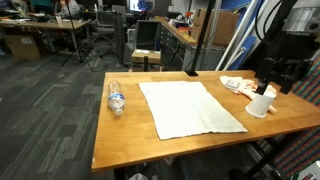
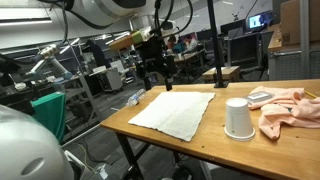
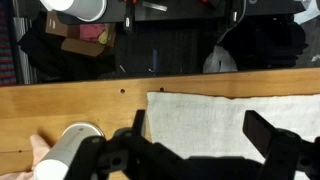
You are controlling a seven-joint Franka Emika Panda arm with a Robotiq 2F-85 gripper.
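My gripper [image 2: 158, 83] hangs in the air above the wooden table, fingers pointing down. In the wrist view its two black fingers [image 3: 268, 137] stand wide apart, with only table and white cloth below them, so it is open and empty. A white cloth [image 1: 190, 108] lies flat on the table. Upside down near the table's edge stands a white cup [image 2: 238, 121], beside the cloth and apart from the gripper. A clear plastic bottle [image 1: 116, 98] lies on its side at the table's other end. Behind the cup is a crumpled pink and white cloth [image 2: 288, 113].
Bare wood [image 1: 125, 140] shows around the white cloth and along the table's edge. Dark floor [image 1: 45, 110] lies beyond it. Desks and a chair [image 1: 105, 30] stand farther back, clear of the table.
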